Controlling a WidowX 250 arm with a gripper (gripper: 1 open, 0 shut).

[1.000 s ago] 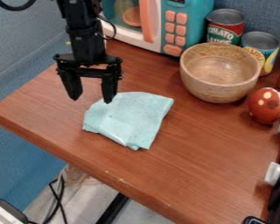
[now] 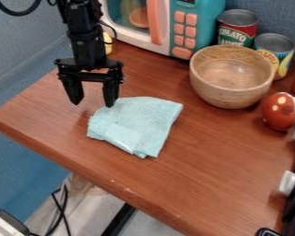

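My black gripper (image 2: 92, 93) hangs over the left part of the wooden table, its two fingers apart and empty. Just right of and in front of it, a pale blue cloth (image 2: 134, 127) lies flat with uneven folds.
A toy microwave (image 2: 187, 28) stands at the back, with a wooden bowl (image 2: 230, 88), two cans (image 2: 236, 28) and a red round object (image 2: 278, 111) to the right. Dark items line the right edge. The table's front and left (image 2: 52, 120) are clear.
My gripper has shifted very slightly up and to the left. The cloth and other objects are unchanged.
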